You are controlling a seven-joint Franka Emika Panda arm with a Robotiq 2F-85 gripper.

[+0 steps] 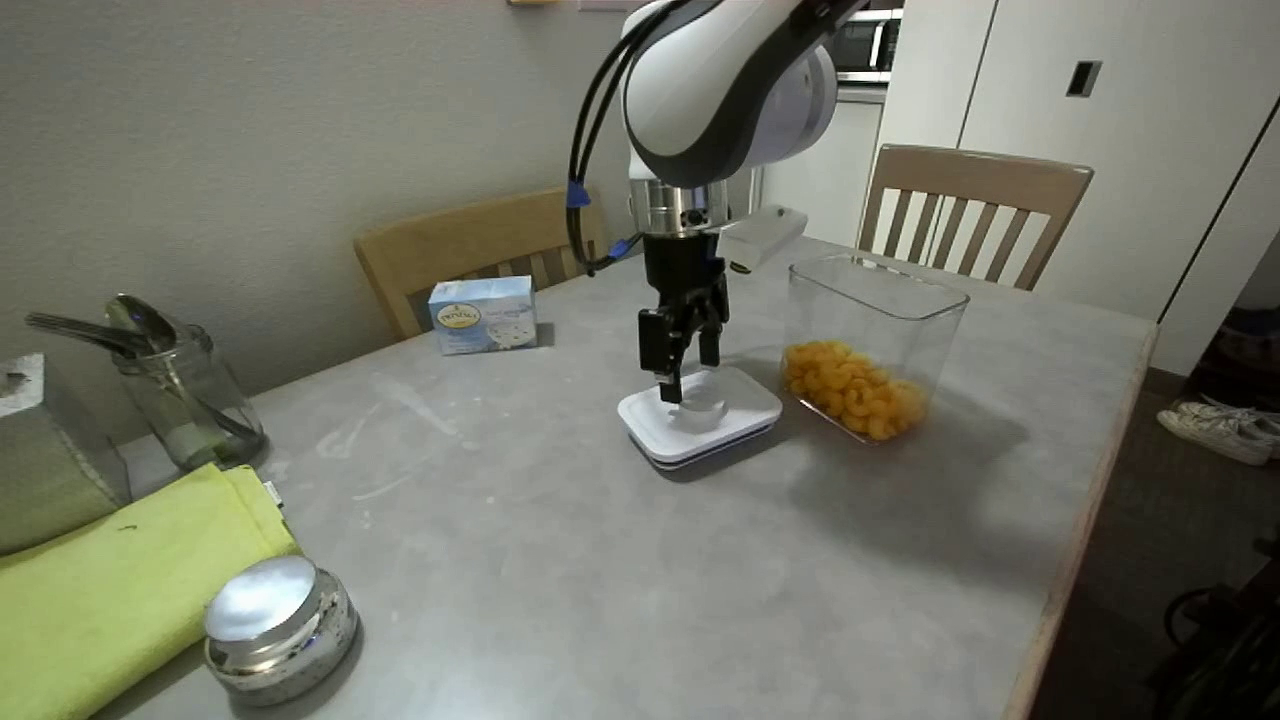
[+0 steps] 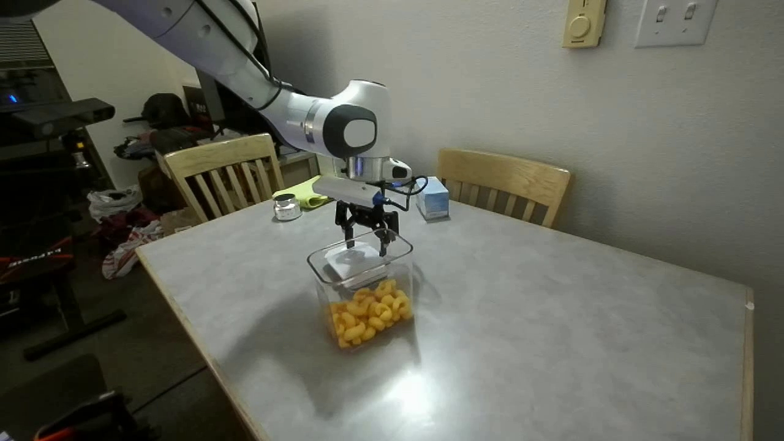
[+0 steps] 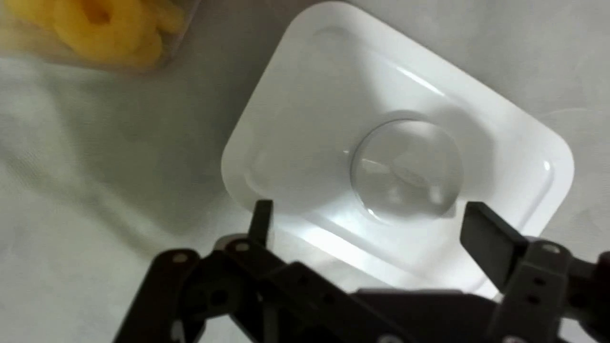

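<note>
On the table lies a white rounded rectangular lid (image 1: 746,408) with a round knob-like button (image 3: 407,168) in its middle. My gripper (image 1: 690,377) hangs right over the lid. In the wrist view my gripper is open, its two black fingers (image 3: 493,243) wide apart with nothing between them. The left fingertip is by the lid's edge and the right one appears over the lid; contact cannot be told. A clear, uncovered container (image 1: 882,288) partly filled with yellow-orange pasta-like rings (image 2: 369,312) stands beside the lid.
Behind is a blue tea box (image 1: 483,314). To the left stand a glass jar (image 1: 198,408) with utensils, a yellow cloth (image 1: 132,576) and a small silver-lidded jar (image 1: 280,630). The table's front middle (image 1: 624,588) is clear.
</note>
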